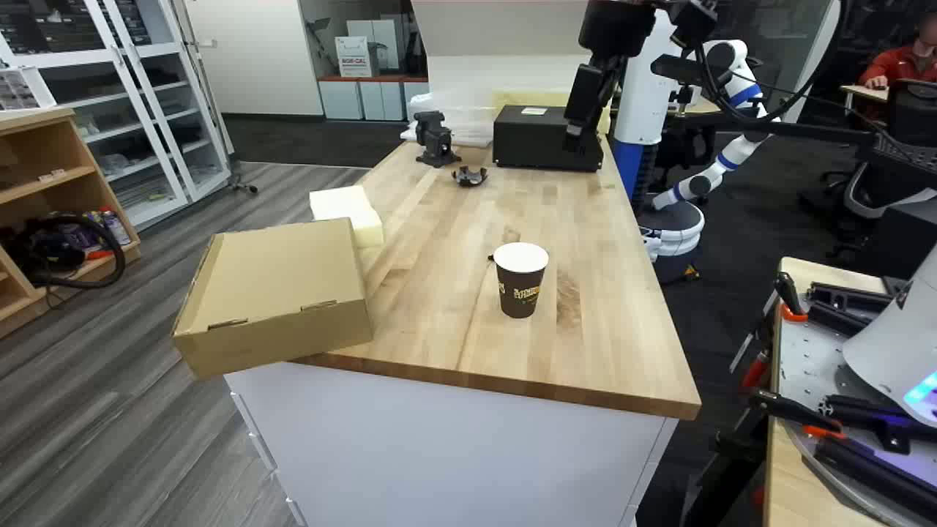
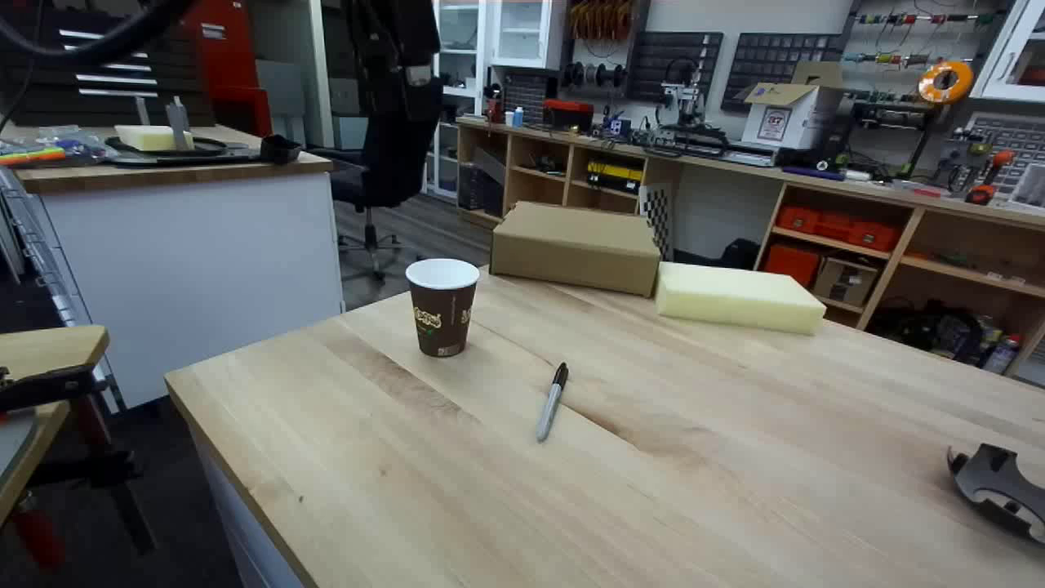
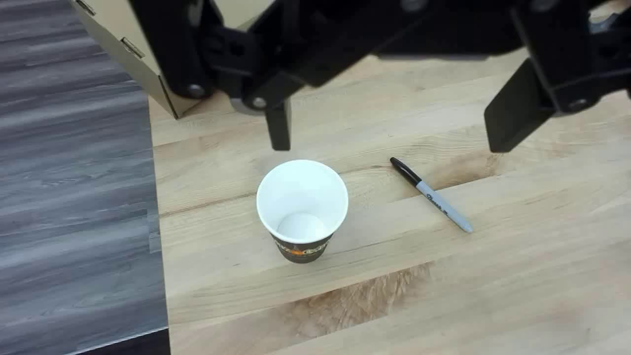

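Observation:
An empty paper cup (image 3: 302, 204), white inside with a dark printed outside, stands upright on the wooden table. Beside it lies a grey marker (image 3: 440, 204) with a black cap; exterior view 2 shows the same marker (image 2: 553, 402) apart from the cup (image 2: 442, 309). In exterior view 1 the cup (image 1: 520, 282) hides most of the marker. Above the table hangs my gripper, its fingers wide apart and nothing between them. Its dark fingers (image 3: 515, 109) are clear of both things.
A closed cardboard box (image 1: 281, 294) overhangs the table's edge, with a pale yellow foam block (image 2: 740, 297) beside it. Farther off are a black box (image 1: 544, 137), a dark curved part (image 1: 469, 176) and a black stand (image 1: 435, 137). Bare tabletop (image 2: 705, 470) surrounds the marker.

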